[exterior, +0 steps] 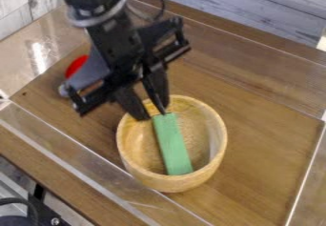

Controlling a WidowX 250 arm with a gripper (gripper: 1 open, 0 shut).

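A pale wooden bowl (204,161) sits on the wooden table in the lower middle, with a long green block (173,147) lying inside it. My black gripper (151,104) hangs over the back of the bowl near the upper end of the green block. Its fingertips are partly blurred and dark, and whether anything is between them is unclear.
A red object (78,68) lies at the left, partly behind the gripper. The wooden table (261,96) is clear to the right. A metal rail runs along the front left edge, and a pale wall stands at the back.
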